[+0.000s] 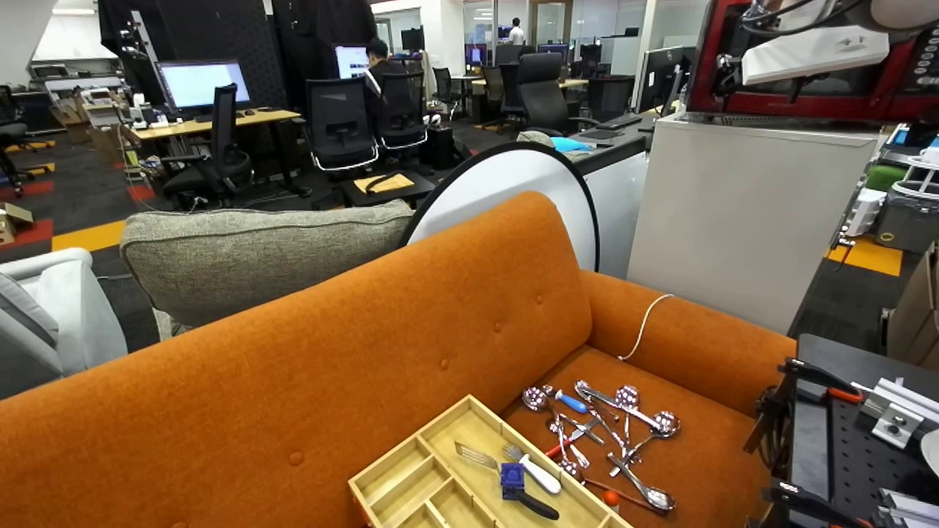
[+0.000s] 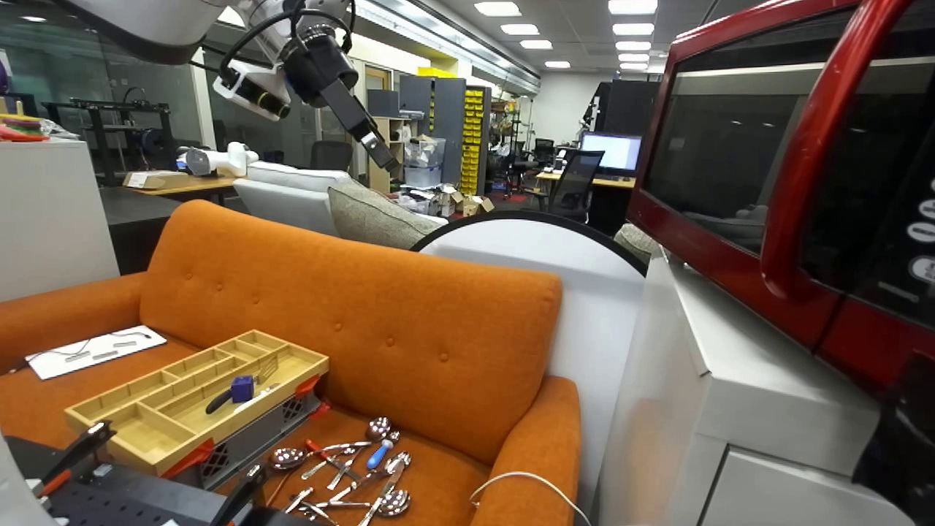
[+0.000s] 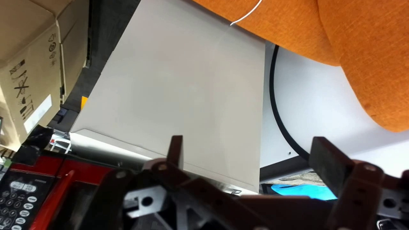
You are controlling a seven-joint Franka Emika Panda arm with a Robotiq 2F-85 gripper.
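Note:
My gripper is open, its two dark fingers wide apart with nothing between them in the wrist view. Below it in that view is the pale side of a cabinet [image 3: 184, 88]. The second exterior view has the gripper [image 2: 377, 145] up in the air above the orange sofa's back. On the sofa seat rests a wooden divided tray [image 1: 387, 493]. It holds a white-handled fork [image 1: 541, 475] and a black-handled utensil with a blue block [image 1: 513, 479]. Beside the tray lies a heap of metal utensils, among them a blue-handled one [image 1: 572, 402].
A red microwave [image 2: 745, 158] sits on the white cabinet. The round white panel [image 1: 519, 176] stands behind the sofa [image 1: 352, 352]. A white cord [image 1: 645, 321] hangs over its arm. Near the seat is a black perforated table [image 1: 871, 422] with clamps.

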